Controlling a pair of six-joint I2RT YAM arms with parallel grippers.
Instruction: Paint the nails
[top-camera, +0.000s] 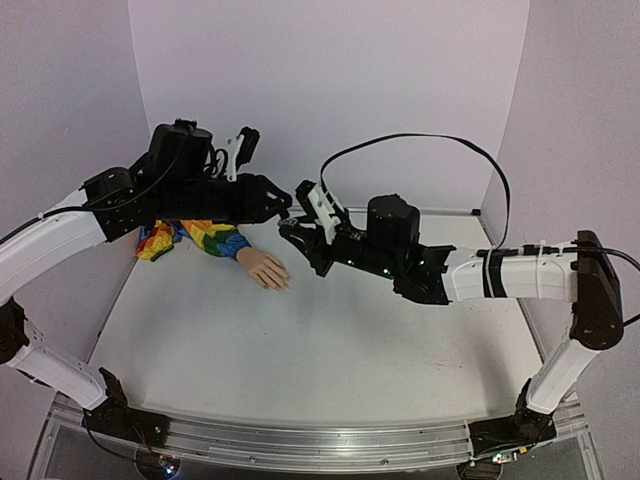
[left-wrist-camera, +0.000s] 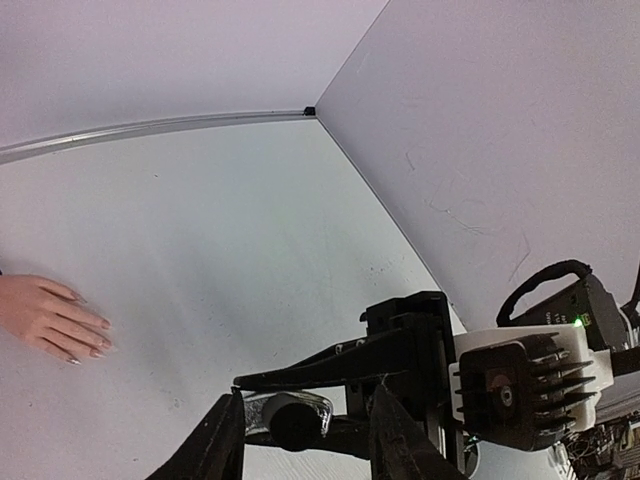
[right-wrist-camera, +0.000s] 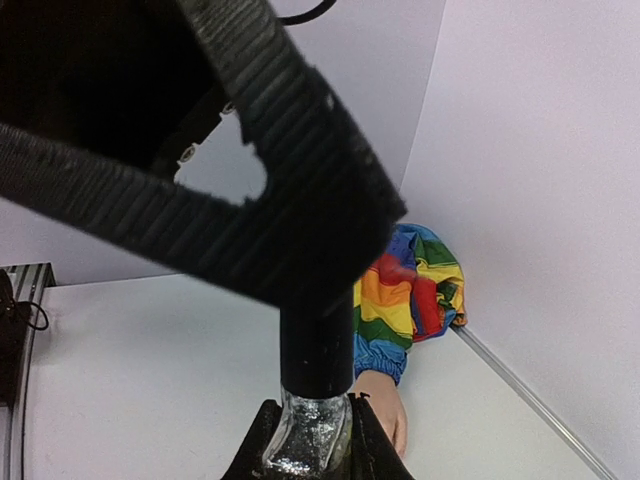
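Observation:
A small clear nail polish bottle (right-wrist-camera: 308, 438) with a black cap (right-wrist-camera: 316, 355) is held tipped over the table, its cap toward my left gripper; my right gripper is shut on its glass body. My left gripper is partly open, its fingers (left-wrist-camera: 212, 440) apart on either side of the cap, seen end-on in the left wrist view. From above, the left gripper (top-camera: 280, 205) meets the right gripper (top-camera: 288, 228) at the bottle, which is mostly covered there. A fake hand (top-camera: 264, 268) with a rainbow sleeve (top-camera: 213, 238) lies palm down on the table below. The brush is not visible.
The white table (top-camera: 330, 350) is bare in the middle and front. Walls enclose the back and both sides. A black cable (top-camera: 430, 136) loops above the right arm.

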